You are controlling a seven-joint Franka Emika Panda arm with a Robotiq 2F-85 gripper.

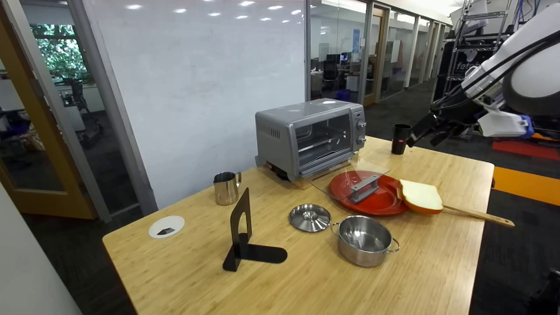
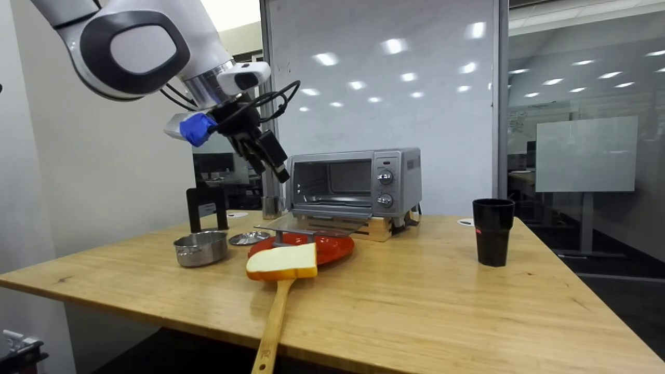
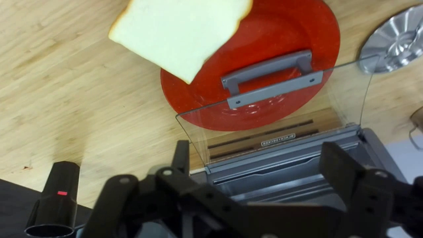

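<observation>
My gripper is open and empty, its two dark fingers wide apart in the wrist view; it hangs in the air above the table. Below it the grey toaster oven (image 2: 408,177) has its glass door (image 3: 349,93) folded down, with the handle (image 3: 269,73) over a red plate (image 3: 317,23). A slice of bread (image 2: 283,261) overlaps the plate's edge and lies on a wooden spatula (image 2: 274,324), whose handle juts past the table edge. The oven's inside looks empty apart from its rack.
A steel pot (image 1: 362,246), its lid (image 1: 309,217), a metal pitcher (image 1: 226,189) and a black bookend (image 1: 257,253) stand on the left half of the table. A black cup (image 2: 493,231) stands at the right, with bare wood between it and the plate.
</observation>
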